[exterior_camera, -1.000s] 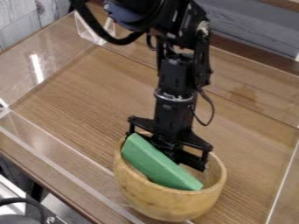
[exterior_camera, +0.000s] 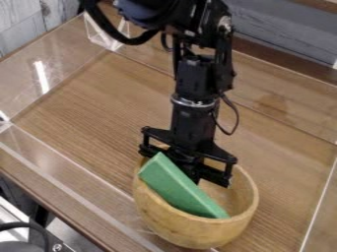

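Observation:
A wooden bowl sits near the front right of the table, holding a long green block that lies tilted along it. My black gripper is low at the bowl's back part, just behind the block. Its fingertips are mostly hidden by the block and bowl, so whether it touches or grips the block is unclear.
The wooden table is clear to the left and right of the bowl. A clear plastic item stands at the back left. Cables run at the lower left beside the table's edge.
My gripper has risen slightly and shifted a little left; the bowl has moved very slightly right, and the green block has shifted in it.

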